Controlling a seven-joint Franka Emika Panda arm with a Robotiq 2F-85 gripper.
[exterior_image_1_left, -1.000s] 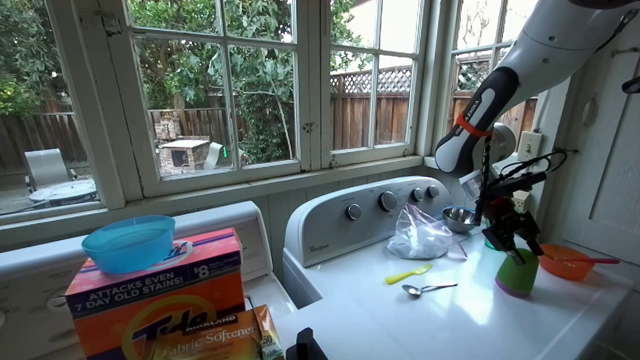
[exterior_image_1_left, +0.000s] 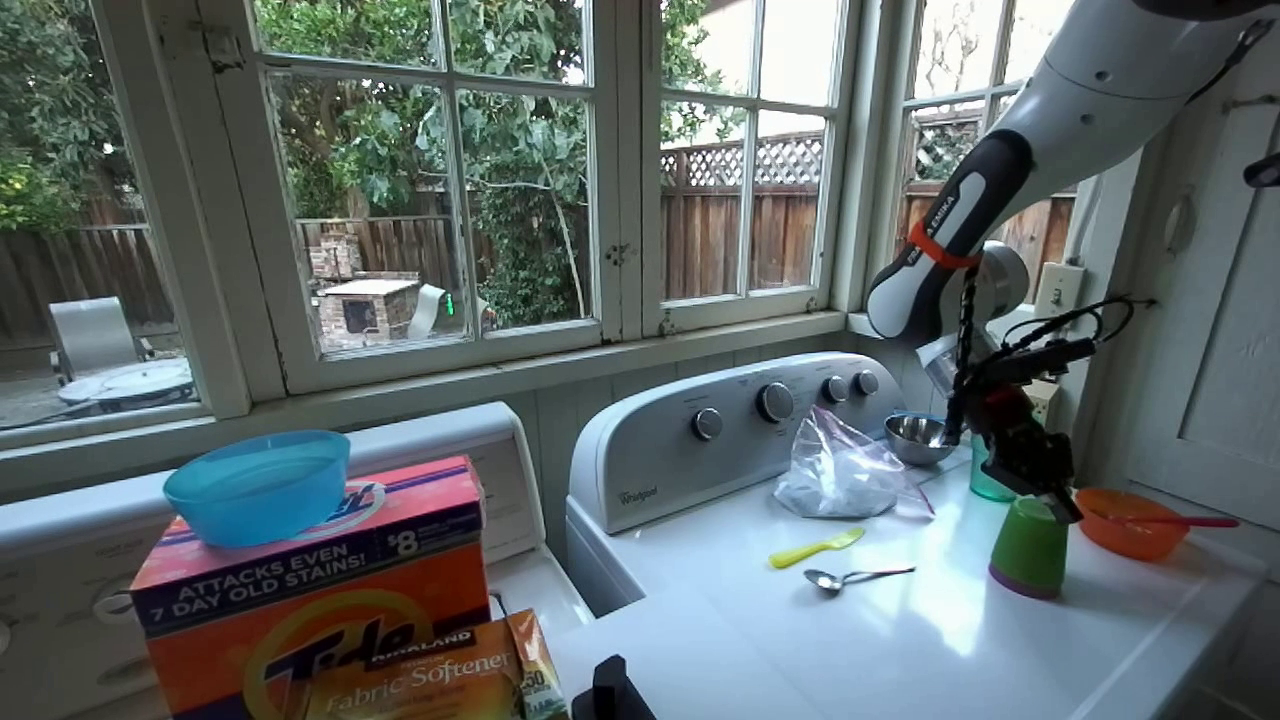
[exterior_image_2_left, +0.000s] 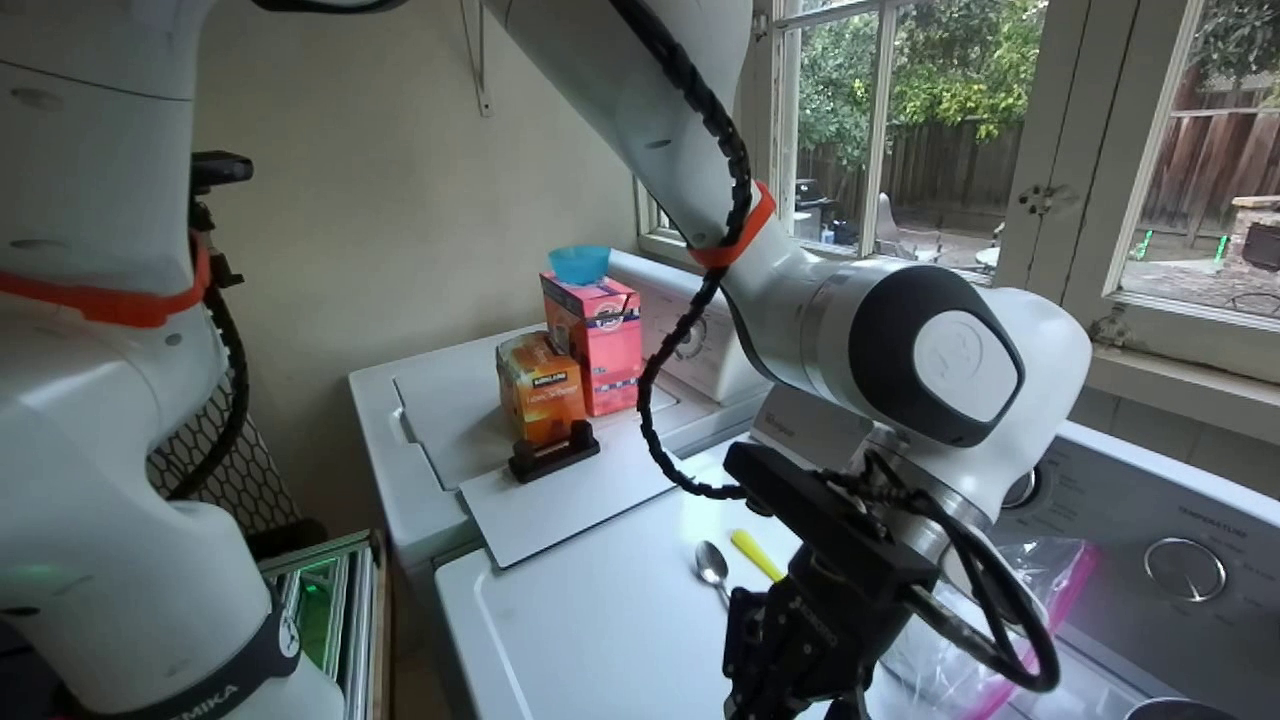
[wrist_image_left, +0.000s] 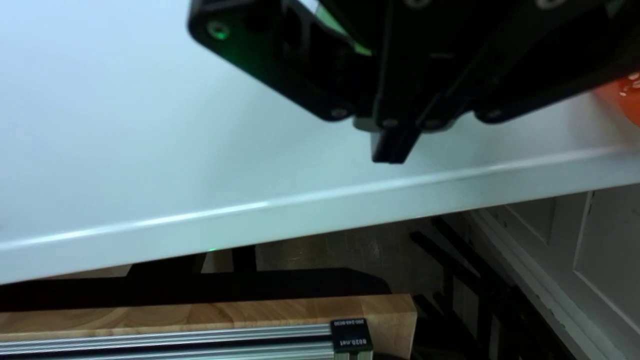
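An upside-down green cup (exterior_image_1_left: 1028, 552) with a purple rim stands on the white washer top in exterior view 1. My gripper (exterior_image_1_left: 1064, 514) is at the cup's upper end in that view, its tips overlapping the cup's edge. In the wrist view the gripper is shut, with its fingertips together and nothing between them. Only a sliver of the green cup (wrist_image_left: 336, 23) shows there, behind the black finger linkage and outside the fingers. Exterior view 2 cuts the gripper off at the bottom edge and does not show the cup.
An orange bowl (exterior_image_1_left: 1129, 528) with a pink-handled utensil sits close to the cup. A plastic bag (exterior_image_1_left: 840, 474), a metal bowl (exterior_image_1_left: 919, 442), a yellow knife (exterior_image_1_left: 816, 548) and a spoon (exterior_image_1_left: 854, 578) lie farther left. The washer's edge (wrist_image_left: 312, 204) is near the fingertips; its middle is bare.
The fingers, spread on either side of the green cup a second ago, have come together. My gripper missed the cup and has nothing between its fingers.
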